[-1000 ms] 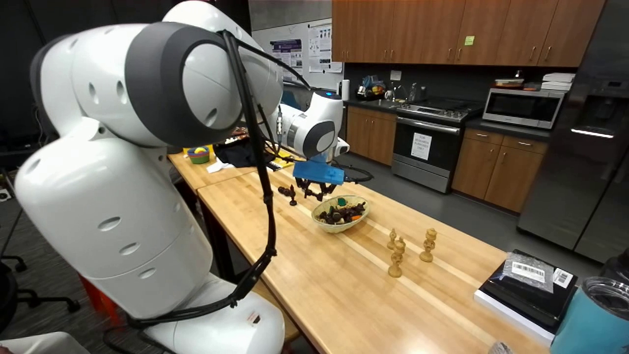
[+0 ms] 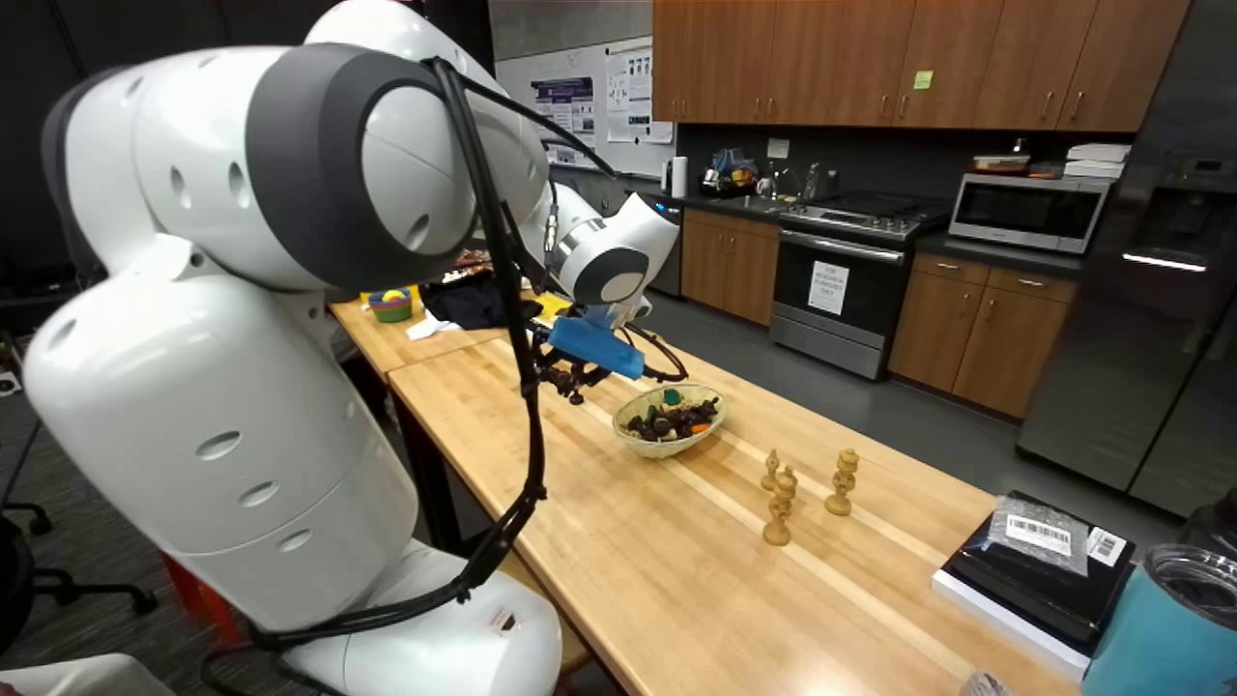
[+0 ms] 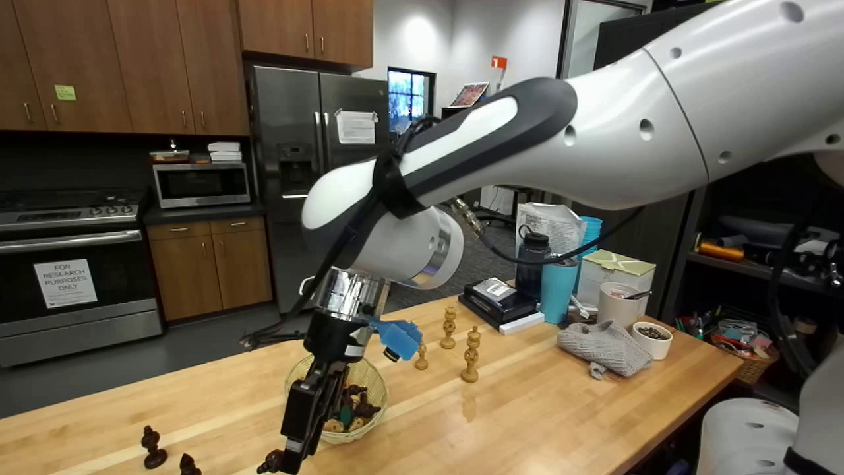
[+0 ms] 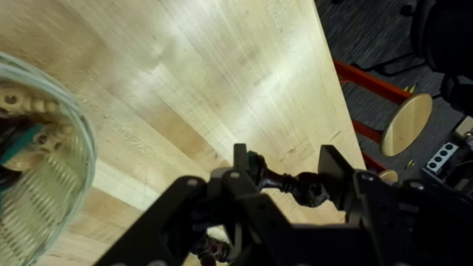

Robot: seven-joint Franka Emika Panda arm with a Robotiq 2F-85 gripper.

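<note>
In the wrist view my gripper is shut on a dark chess piece, which lies lengthwise across the space from one fingertip to the other. Part of a second dark piece shows behind the gripper's body. Exterior view 2 has a dark piece at the fingertips of the gripper, near the bottom edge. Two more dark pieces stand on the table to its left: one whole, the other cut off by the frame. A woven basket holding mixed dark and light pieces stands beside the gripper.
Several light wooden chess pieces, among them a tall one, stand beyond the basket. A black box and a blue tumbler occupy the far end of the table. Bare wood lies along the near side.
My gripper has moved left and away from above the basket, toward the dark pieces, which it now partly hides. The basket and the light pieces have not moved.
</note>
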